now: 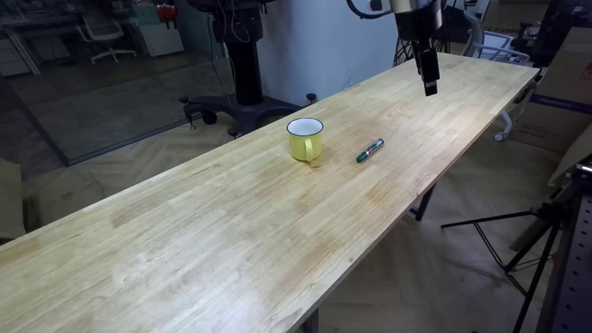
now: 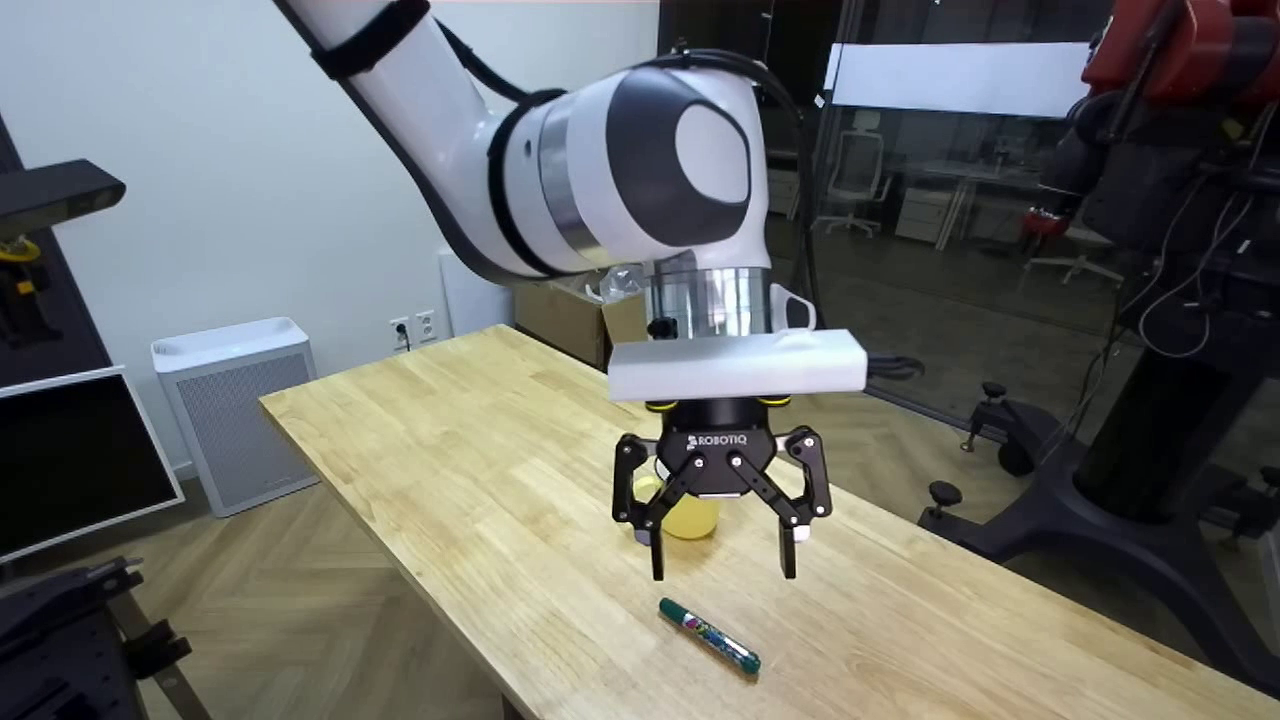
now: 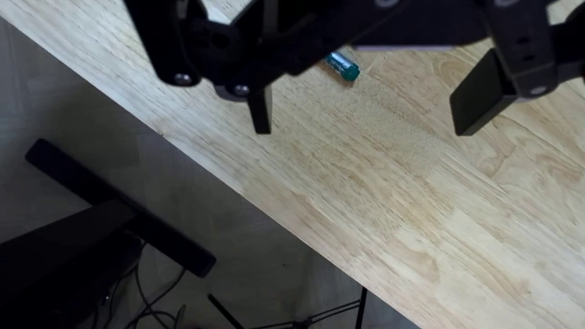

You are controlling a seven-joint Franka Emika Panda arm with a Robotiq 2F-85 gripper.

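A green marker [image 1: 370,151] lies flat on the wooden table, to the right of a yellow mug [image 1: 300,147] in exterior view 1. The mug stands upright with its white inside showing and its handle toward that camera. My gripper [image 2: 722,574] hangs above the table with its fingers wide apart and nothing between them. In exterior view 2 the marker [image 2: 709,636] appears below the fingertips, and the mug [image 2: 691,516] is partly hidden behind the gripper. Only one end of the marker [image 3: 343,66] shows in the wrist view; the gripper's body covers the rest.
Most of the wooden table [image 1: 222,233] is bare around the mug and marker. Its near edge runs diagonally through the wrist view, with floor beyond. A black tripod [image 1: 546,222] stands off the table's right side, and a wheeled black stand [image 1: 248,83] behind it.
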